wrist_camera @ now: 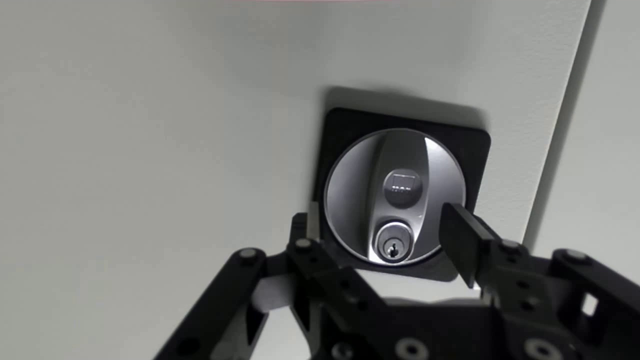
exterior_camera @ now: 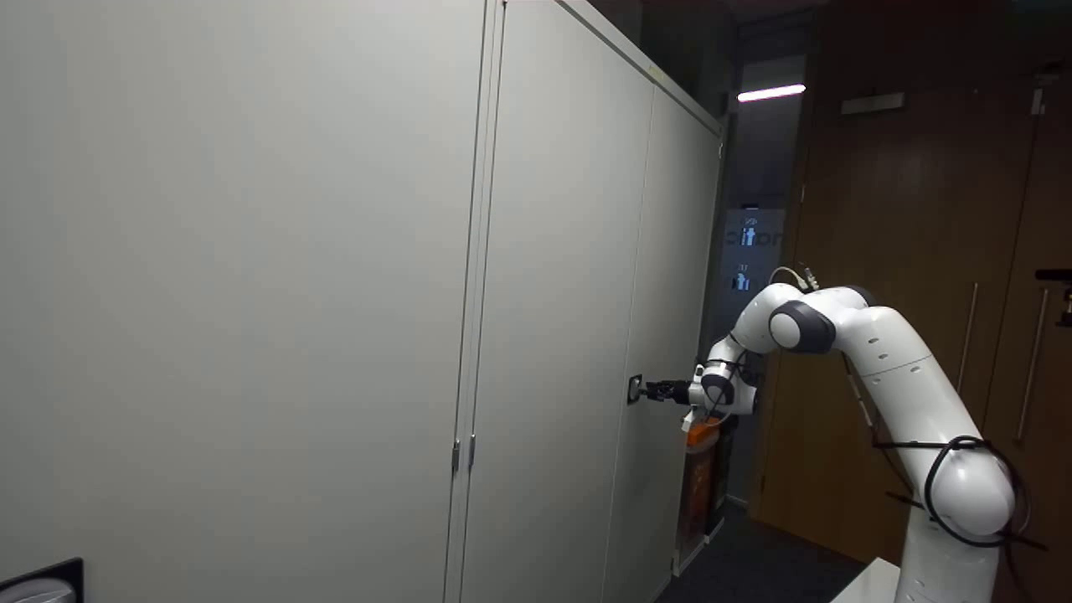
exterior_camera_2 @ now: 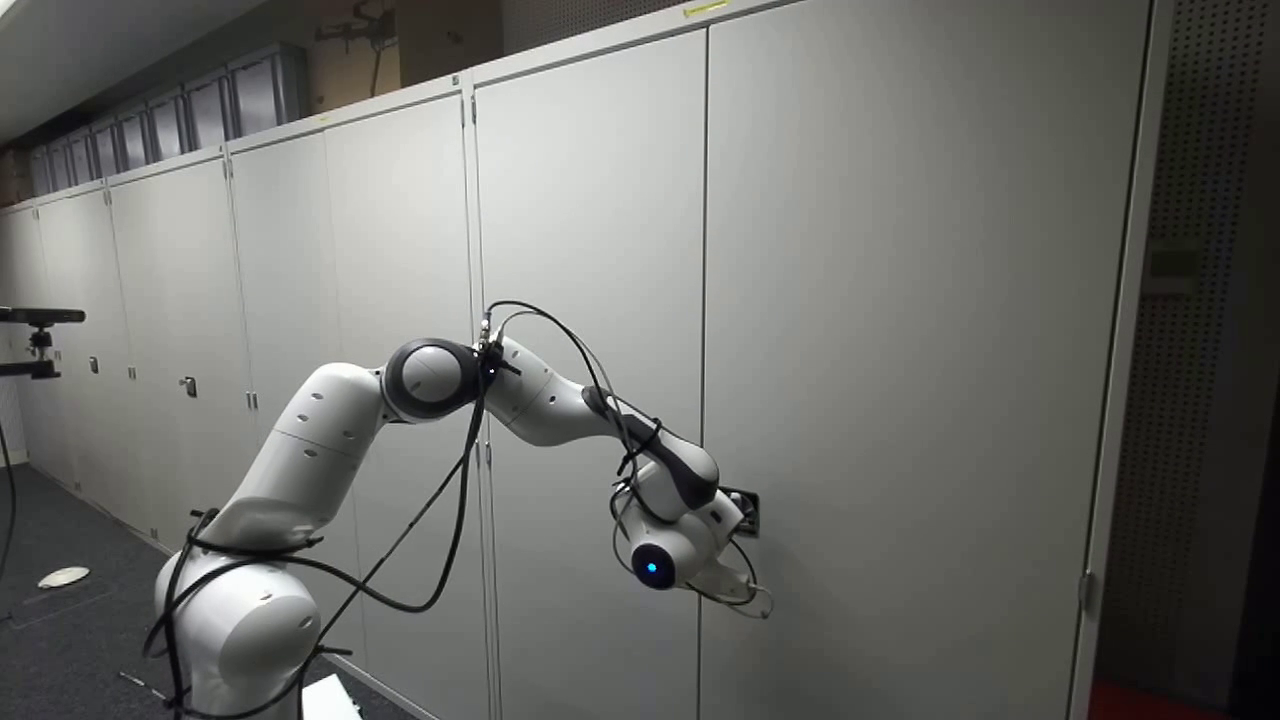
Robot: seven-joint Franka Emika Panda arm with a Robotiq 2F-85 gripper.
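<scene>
A round silver knob (wrist_camera: 399,192) with a keyhole in its lower part sits in a square black plate on a light grey cabinet door. My gripper reaches up from below in the wrist view, with its fingers parted on either side of the knob's lower half. No clear grip on the raised middle ridge shows. From the side, in exterior view 1, the gripper (exterior_camera: 648,390) is right at the black plate (exterior_camera: 634,390). Exterior view 2 shows only part of the plate (exterior_camera_2: 749,512), since the wrist hides the fingers there.
The door seam (wrist_camera: 561,126) runs close to the right of the plate in the wrist view. The door surface (exterior_camera_2: 912,300) around it is flat and bare. Orange and dark items (exterior_camera: 700,472) stand beyond the cabinet's far end. Loose cables (exterior_camera_2: 462,504) hang along the arm.
</scene>
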